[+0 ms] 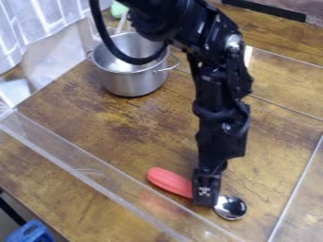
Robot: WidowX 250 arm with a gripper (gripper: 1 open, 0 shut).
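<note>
A red-handled utensil (169, 181) with a round metal end (231, 207) lies on the wooden table near the bottom centre. My black gripper (205, 189) is down on it, over the part between handle and metal end. Whether the fingers are closed on it is hidden by the gripper's body.
A steel pot (127, 79) stands at the back left. A clear panel edge crosses the front of the table, and a blue object (32, 233) is at the bottom left corner. The wooden table (94, 128) is otherwise bare at left and centre.
</note>
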